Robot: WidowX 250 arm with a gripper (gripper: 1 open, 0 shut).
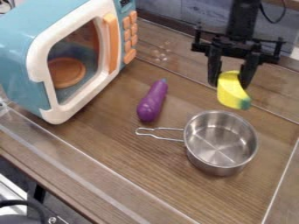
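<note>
My black gripper (232, 66) hangs at the upper right, shut on a yellow toy (232, 89) with a green end, likely a banana, held above the wooden table behind the steel pot. The steel pot (221, 150) with a long wire handle stands at the front right. A purple eggplant (152, 101) lies left of the pot.
A toy microwave (45, 93) in light blue and white, with an open-looking window, fills the upper left. The table (128, 175) has bare room at the front and middle. A wall runs along the back.
</note>
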